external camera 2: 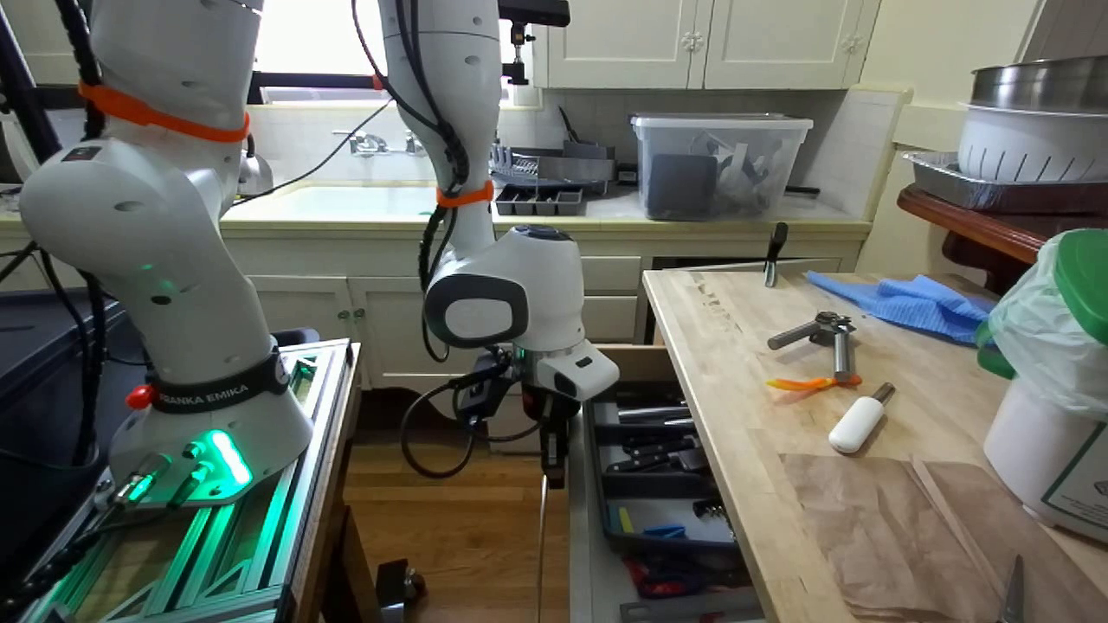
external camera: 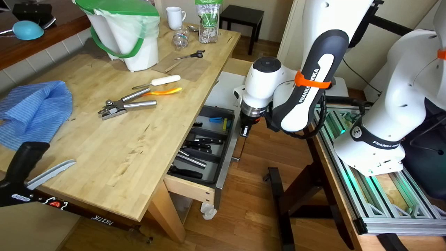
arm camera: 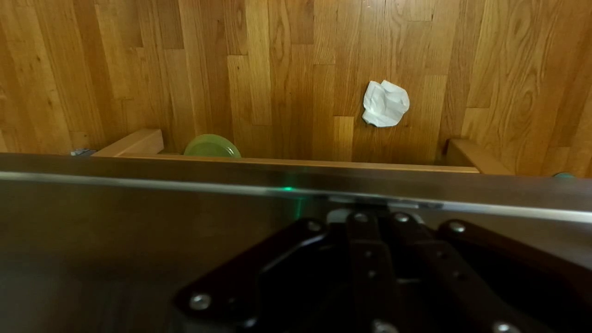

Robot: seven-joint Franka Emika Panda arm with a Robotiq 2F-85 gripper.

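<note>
The drawer [external camera: 221,161] under the wooden table stands pulled out, its metal front [external camera 2: 582,561] facing the arm. Along that front runs a thin bar handle [external camera 2: 542,545], whose near end [external camera: 236,158] shows in exterior view 1. My gripper [external camera: 244,133] points down at the handle, just outside the drawer front. In the wrist view the gripper has its fingers together against the dark metal front. Nothing clearly shows between the fingers; whether they touch the bar is hidden.
Inside the drawer, a dark tray [external camera 2: 613,509] holds black-handled knives and utensils. On the tabletop lie a can opener [external camera: 125,104], a white-handled tool [external camera: 166,80] and a blue cloth [external camera: 37,111]. Crumpled white paper [arm camera: 385,103] lies on the floor. Open floor separates drawer and robot stand.
</note>
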